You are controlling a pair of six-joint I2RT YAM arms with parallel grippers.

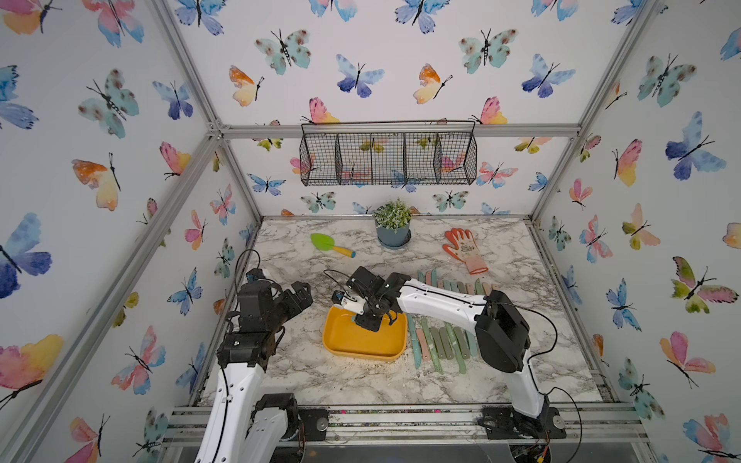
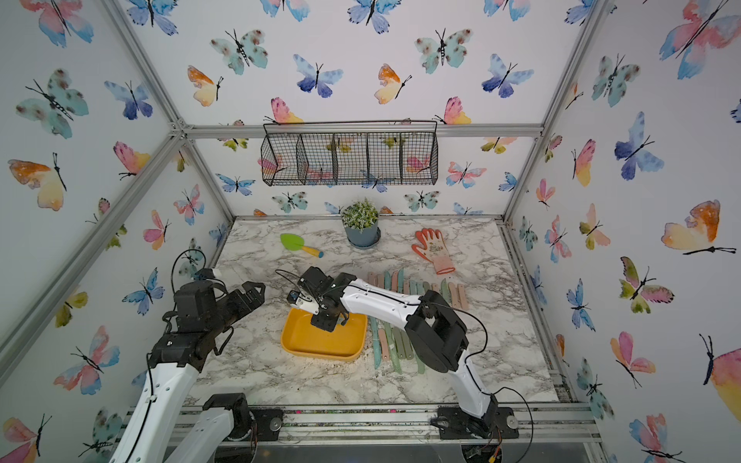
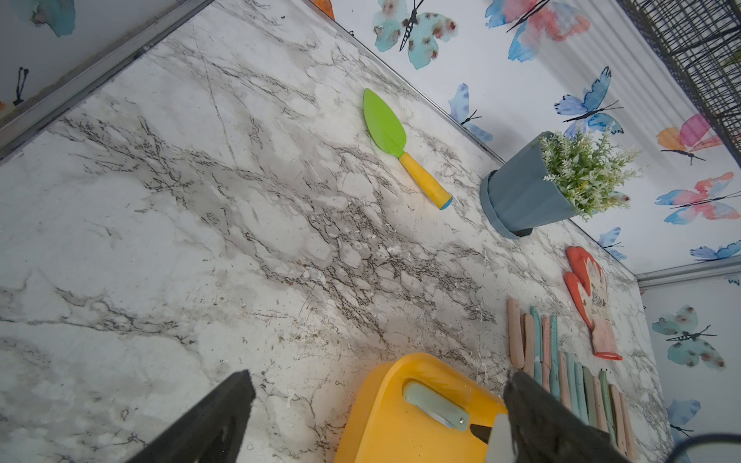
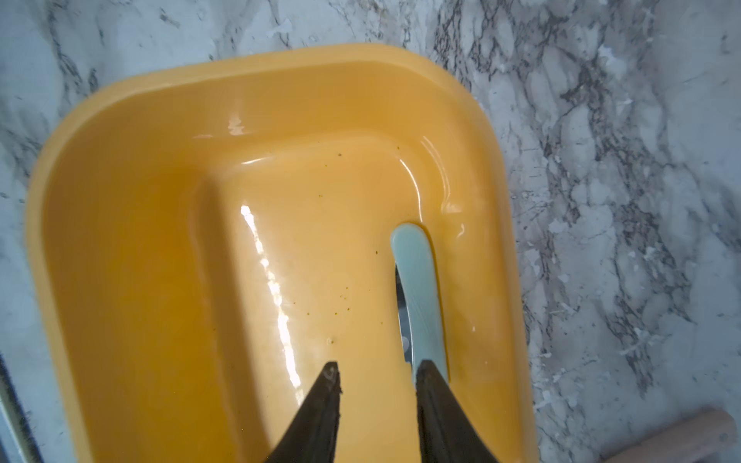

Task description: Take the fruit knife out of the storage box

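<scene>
The fruit knife, with a pale green handle and a dark strip along one side, lies on the floor of the yellow storage box, close to the wall at the right of the right wrist view. My right gripper stands open over the box. Its right fingertip overlaps the knife's lower end in that view; nothing is gripped. From the left wrist side the pale handle shows inside the box, partly behind the right arm. My left gripper is open and empty, above the table left of the box.
Several colored knives lie in rows right of the box, partly under the right arm. A trowel, potted plant and glove sit at the back. The marble table is clear left of the box.
</scene>
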